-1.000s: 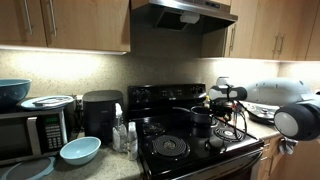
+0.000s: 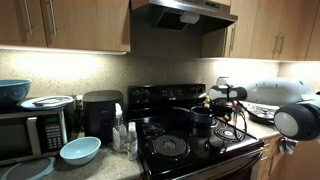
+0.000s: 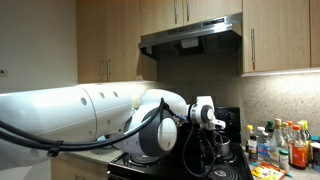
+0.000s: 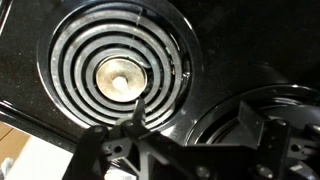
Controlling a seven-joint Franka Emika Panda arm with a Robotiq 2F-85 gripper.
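My gripper is in the wrist view, its dark fingers standing apart along the lower edge with no object visible between them. Below it lies a coil burner (image 4: 120, 65) with a brassy centre and a small pale spot. Part of a second round burner area (image 4: 225, 110) shows at lower right, partly covered by the gripper. A dark pot (image 2: 201, 123) stands on the black stove (image 2: 165, 165), just left of the arm's end in exterior view 1. The fingers are too small and dark to make out in both exterior views.
Clear bottles (image 2: 132, 140) and a light blue bowl (image 2: 80, 151) stand left of the stove. Several bottles (image 3: 299, 150) crowd the counter on the other side in exterior view 2. A range hood (image 2: 185, 15) hangs overhead. The front left coil (image 2: 170, 147) is bare.
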